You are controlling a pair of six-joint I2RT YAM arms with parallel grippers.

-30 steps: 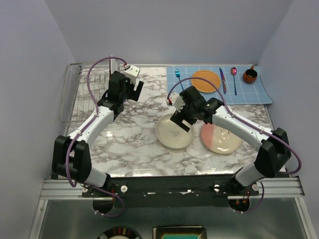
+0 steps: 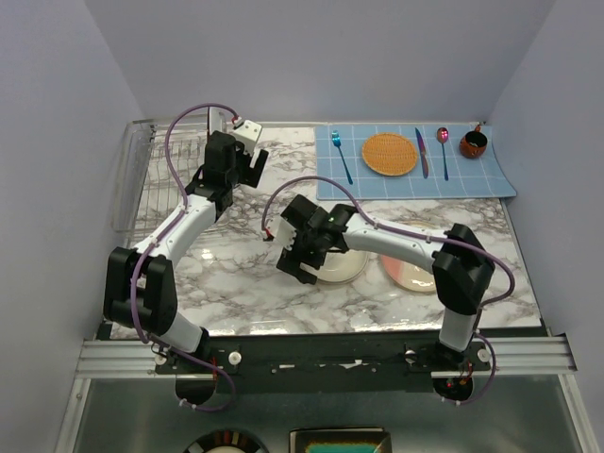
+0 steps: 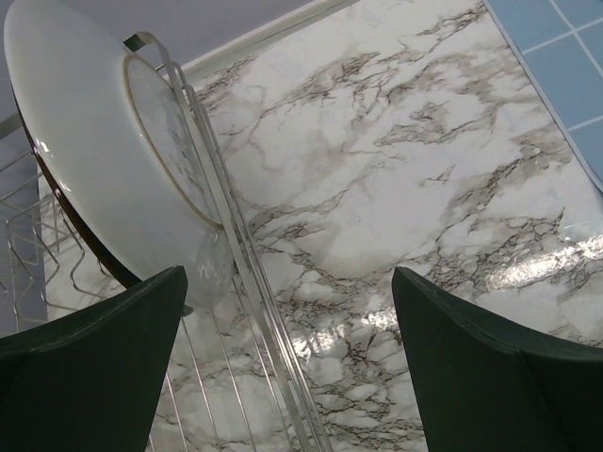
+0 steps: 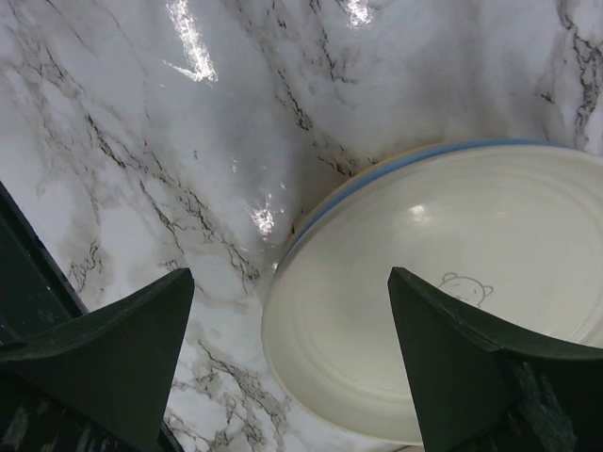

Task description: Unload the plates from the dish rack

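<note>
White plates [image 3: 104,151] stand on edge at the right end of the wire dish rack [image 2: 142,184]. Close beside that end is my left gripper [image 2: 251,171], open and empty; in its wrist view the plates lie up and to the left of the fingers [image 3: 104,363]. A cream plate [image 4: 377,273] with a blue edge and a faint bear drawing lies flat on the counter. Over its left edge hovers my right gripper [image 2: 304,274], fingers apart and nothing held. The right arm partly covers this plate and a pink-and-cream plate [image 2: 412,277] farther right.
A blue mat [image 2: 377,189] at the back right carries a woven round mat [image 2: 389,154], fork, knife, spoon and a brown mug [image 2: 473,143]. Bare marble [image 2: 231,288] lies at the front left. Grey walls close in both sides.
My right gripper has moved left and toward the front, from above the cream plate's right part to its left edge. The left arm has barely shifted; the plates on the counter have not visibly moved.
</note>
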